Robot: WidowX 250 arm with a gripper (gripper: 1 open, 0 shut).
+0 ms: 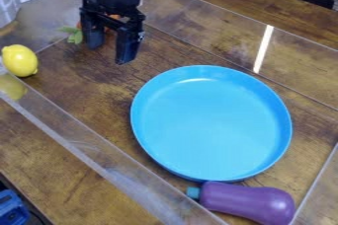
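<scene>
The black gripper [111, 34] is open over the wooden surface at the upper left, its two fingers pointing down. Behind its left finger an orange object with green leaves [75, 34] is partly hidden. A yellow lemon [20, 60] lies by the left wall. A large blue plate [211, 122] rests in the middle right, empty.
A purple eggplant [251, 201] lies at the bottom right beside the plate. Clear walls border the surface at left and along the lower left. A blue object [11, 209] shows at the bottom left corner. The upper right of the surface is clear.
</scene>
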